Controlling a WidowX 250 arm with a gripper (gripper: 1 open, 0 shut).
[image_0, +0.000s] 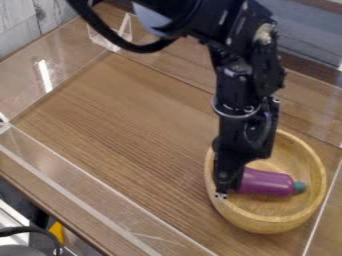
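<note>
My black gripper (227, 180) reaches down over the left side of a wooden bowl (267, 222) at the lower right. A purple eggplant-like toy (267, 183) with a teal end lies in the bowl, to the right of my fingertips and partly hidden by them. Whether the fingers hold anything is hard to see; they look close together, with nothing clearly between them.
The wooden counter (120, 130) is clear to the left and behind the bowl. Transparent edging runs along its left and front, with a grey wall at the back.
</note>
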